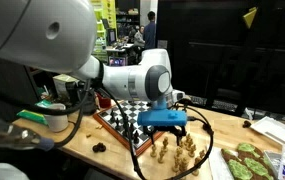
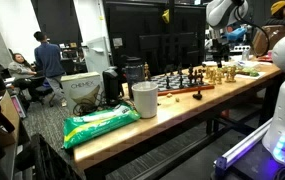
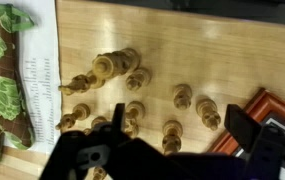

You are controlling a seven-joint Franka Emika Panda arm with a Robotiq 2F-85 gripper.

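Several light wooden chess pieces stand or lie loose on the table, grouped below the arm in exterior view 1 [image 1: 180, 158]. In the wrist view, a large piece [image 3: 107, 65] lies at upper left, and smaller pieces such as this pawn [image 3: 182, 97] stand nearer the middle. My gripper is open above them, its two dark fingers wide apart at the bottom of the wrist view; no piece shows held. A chessboard [image 1: 132, 108] with a reddish-brown frame [image 3: 274, 103] lies beside the loose pieces. Dark pieces [image 2: 187, 76] stand on it in exterior view 2.
A leaf-patterned cloth [image 3: 0, 95] on white paper [image 3: 40, 75] lies to one side of the pieces. At the table's other end are a white canister [image 2: 145, 100] and a green bag [image 2: 100, 123]. Bare wood [image 3: 197, 40] shows beyond the pieces.
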